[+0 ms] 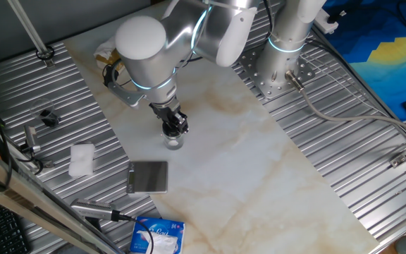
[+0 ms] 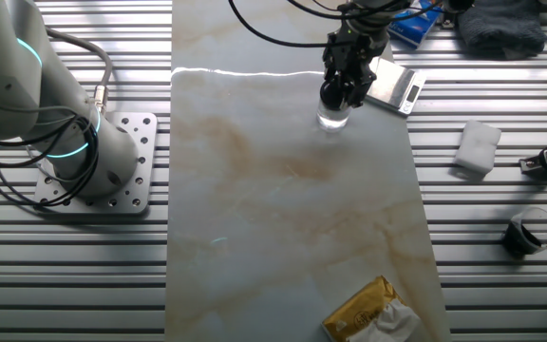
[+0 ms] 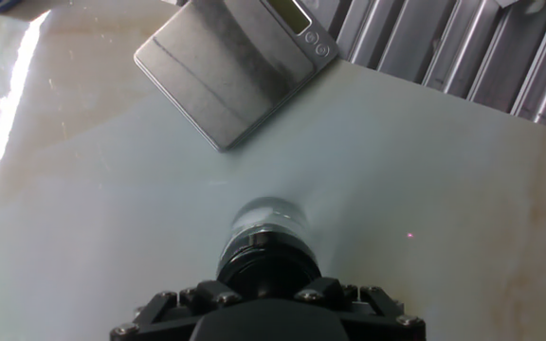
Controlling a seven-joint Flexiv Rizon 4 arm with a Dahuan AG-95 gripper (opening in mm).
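A clear glass jar with a black top (image 3: 271, 251) stands upright on the marble-patterned board, just below my gripper. My black fingers lie close along both sides of that dark top in the wrist view. Black against black, their contact with it is unclear, so I cannot tell whether they are shut on it. From the side, the jar's clear lower part (image 2: 332, 118) shows under the gripper (image 2: 342, 87) and appears to rest on the board. Exterior view 1 also has the jar (image 1: 173, 142) beneath the fingers.
A flat silver scale (image 1: 147, 177) lies near the jar at the board's edge. Off the board are a white block (image 2: 479, 146) and a clear cup with dark contents (image 2: 532, 233). A gold tissue pack (image 2: 373, 313) sits at one end. Much of the board is bare.
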